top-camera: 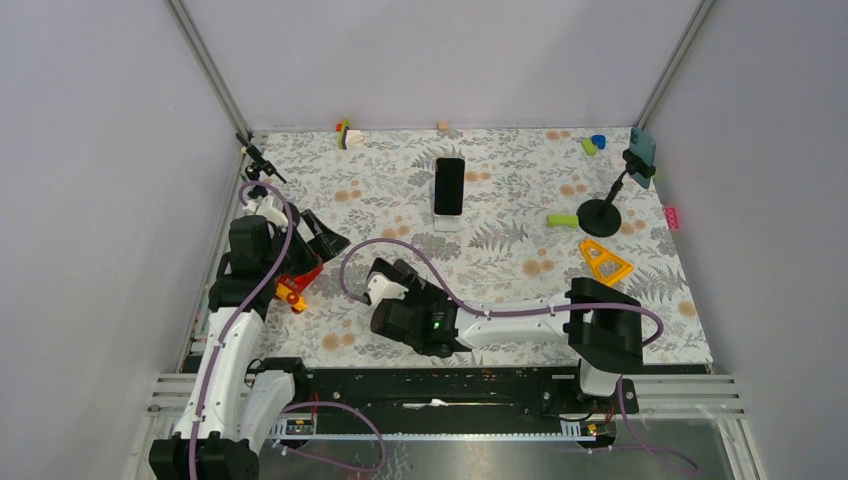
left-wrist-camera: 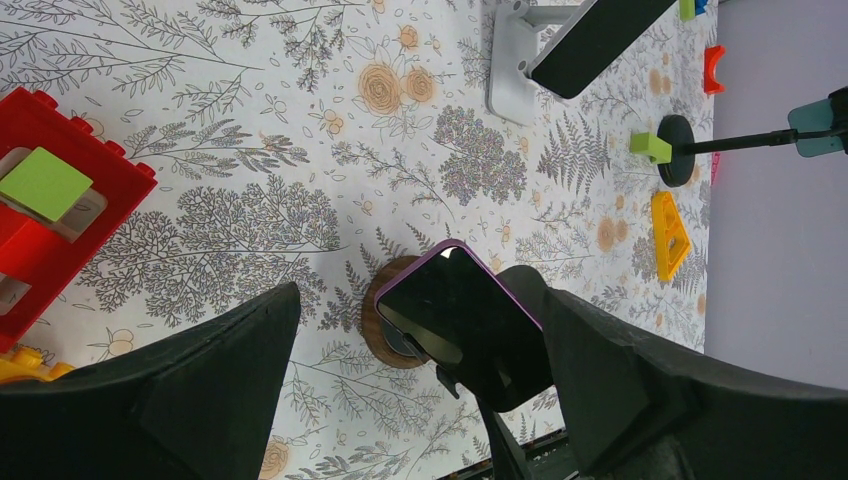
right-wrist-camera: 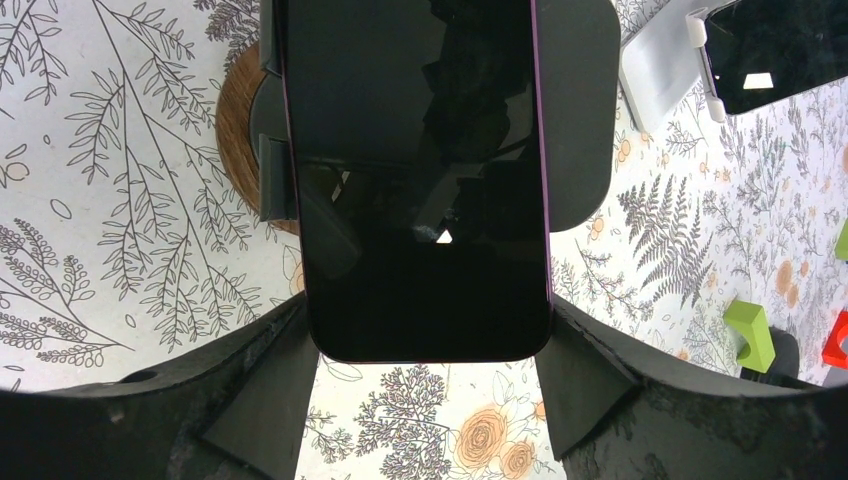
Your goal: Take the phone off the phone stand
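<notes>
A black phone with a purple edge [right-wrist-camera: 420, 200] rests on a stand with a round wooden base [right-wrist-camera: 236, 140] and dark supports. In the left wrist view the same phone [left-wrist-camera: 465, 325] leans tilted above its wooden base [left-wrist-camera: 372, 330]. My right gripper straddles the phone's near end, one finger along each long edge. Both fingertips look very close to or touching the edges; whether they press is unclear. From above, the right arm hides this phone. My left gripper [top-camera: 330, 231] is open and empty, off to the left.
Another phone [top-camera: 449, 187] sits on a white stand [top-camera: 447, 223] at mid-table. A teal phone [top-camera: 642, 148] is on a black-based holder [top-camera: 599, 217] at right. A red toy box [left-wrist-camera: 75, 200] lies under the left arm. Yellow triangle [top-camera: 606, 263] and green block [top-camera: 562, 220] lie right.
</notes>
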